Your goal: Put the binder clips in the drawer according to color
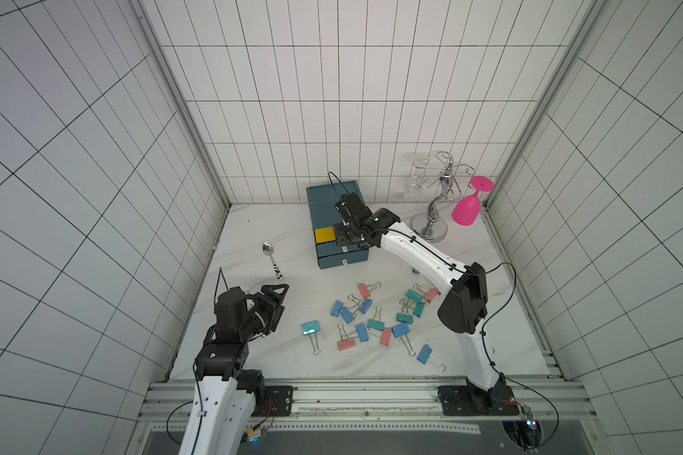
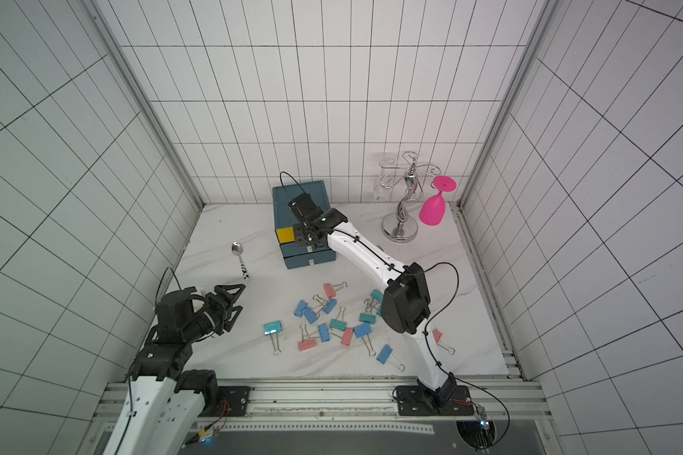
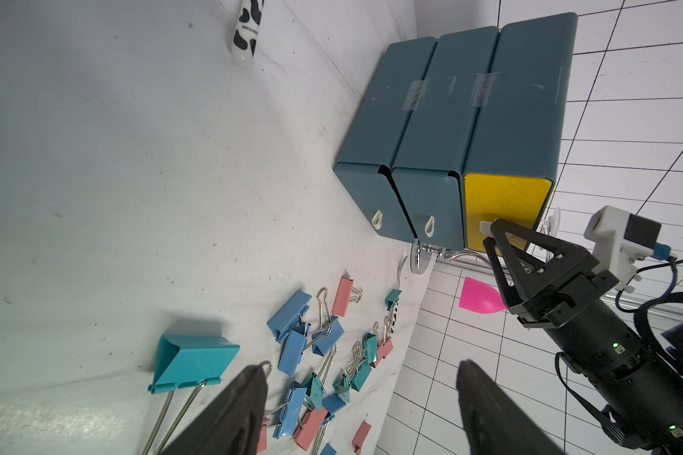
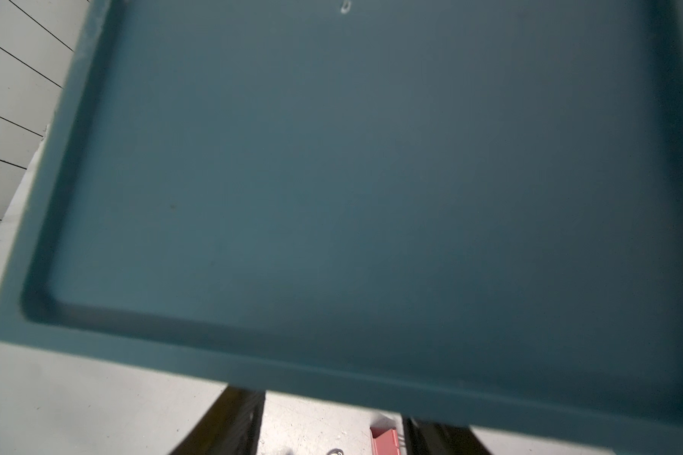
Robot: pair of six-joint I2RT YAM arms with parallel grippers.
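Note:
The blue-grey box [image 3: 447, 98] has three drawers, the top one with a yellow front [image 3: 501, 201]. My right gripper [image 1: 341, 234] is open at that front, its fingertips close to the white tab; whether they touch it I cannot tell. In the right wrist view the box top [image 4: 356, 189] hides its fingertips. Blue, teal and red clips lie spread over the table, among them a teal clip [image 1: 311, 327], a red clip [image 1: 364, 290] and a blue clip [image 1: 425, 353]. My left gripper [image 1: 280, 298] stands open above the left side, nothing between its fingers.
A spoon [image 1: 268, 248] lies left of the box. At the back right stand a metal rack [image 1: 430, 224] and a pink goblet [image 1: 467, 207]. My right arm reaches over the right-hand clips. Table left of the box is mostly clear.

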